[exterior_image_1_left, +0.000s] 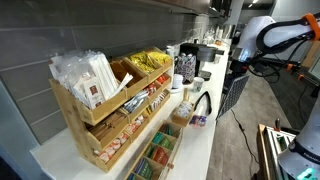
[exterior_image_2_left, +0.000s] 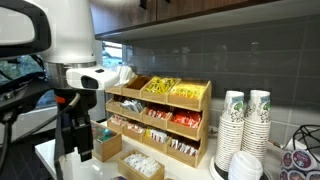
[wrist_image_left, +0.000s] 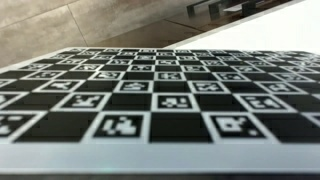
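A black-and-white checkered board (wrist_image_left: 165, 95) with small square markers fills most of the wrist view, very close to the camera. None of my fingers show there. My gripper (exterior_image_2_left: 45, 145) hangs large at the left of exterior view 2; its dark fingers (exterior_image_2_left: 82, 138) stand apart with nothing visible between them. In exterior view 1 the white arm (exterior_image_1_left: 262, 62) is at the right, past the counter's edge. A dark flat shape (exterior_image_1_left: 234, 93) shows below its gripper end, too small to identify surely.
A tiered wooden rack (exterior_image_1_left: 105, 110) of packets stands along the wall on the white counter (exterior_image_1_left: 200, 145). An open divided box (exterior_image_1_left: 158, 153) lies before it. Stacked paper cups (exterior_image_2_left: 230, 122) stand at the right of exterior view 2.
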